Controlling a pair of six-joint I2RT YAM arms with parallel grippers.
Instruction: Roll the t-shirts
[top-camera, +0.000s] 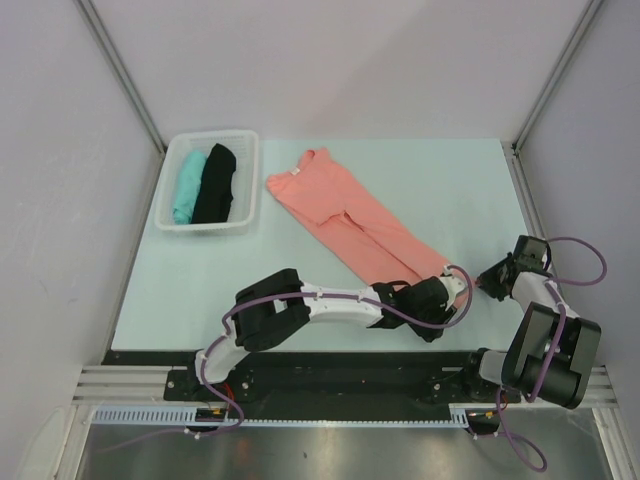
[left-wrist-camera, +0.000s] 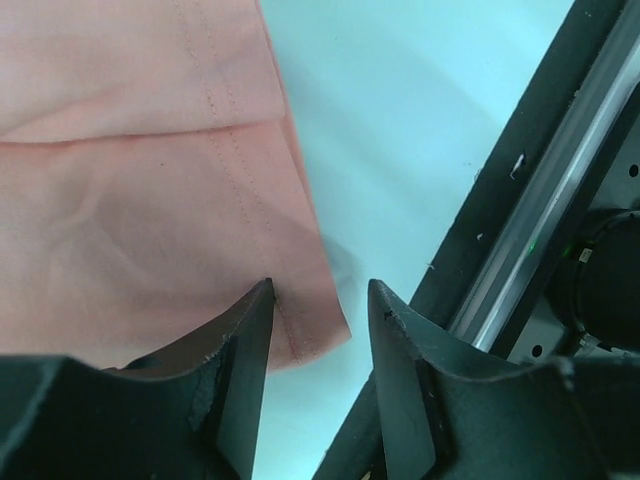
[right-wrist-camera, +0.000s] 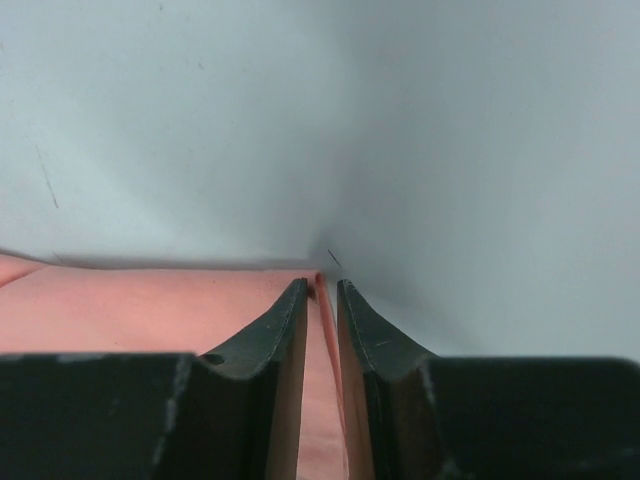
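Observation:
The pink t-shirt lies flat, partly folded, slanting from upper middle down to the front right, partly hidden by the left arm. My left gripper stands open over its corner at the table's front edge, one finger on the cloth, the other just off it. My right gripper is part open, its fingertips at the far right corner of the t-shirt, on either side of the cloth's edge; whether it pinches any is unclear.
A white basket with a teal and a black folded cloth stands at the back left. The table is bare at the back right. A dark rail runs along the front edge.

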